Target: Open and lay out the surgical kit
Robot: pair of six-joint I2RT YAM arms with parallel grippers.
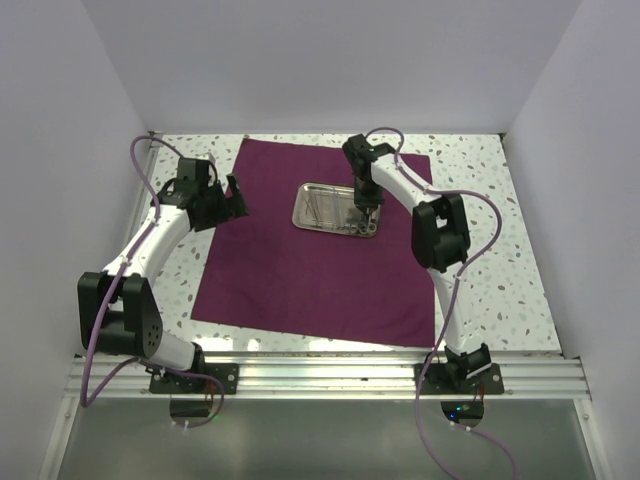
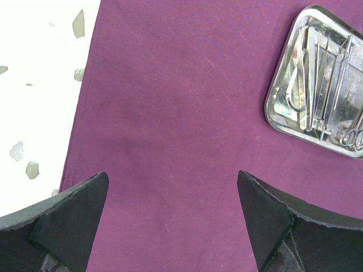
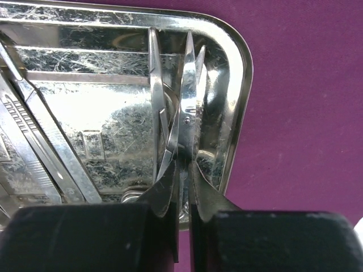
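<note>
A metal tray (image 1: 322,187) of surgical instruments lies on the purple cloth (image 1: 300,275), toward the back. Inside its right end, scissors (image 3: 187,116) lie with their blades pointing up the right wrist view; a slimmer instrument (image 3: 155,85) is just left of them. My right gripper is down at the scissors, its fingertips close together on both sides of their shank. How firmly they press cannot be made out, and the handles are mostly hidden. Over the cloth's left side, my left gripper is open and empty.
Tweezers (image 2: 310,79) and several other slim instruments lie toward the tray's left end. Ring handles (image 2: 353,137) are bunched along its near side. The front and left of the cloth are bare; speckled table (image 1: 495,250) shows on both sides.
</note>
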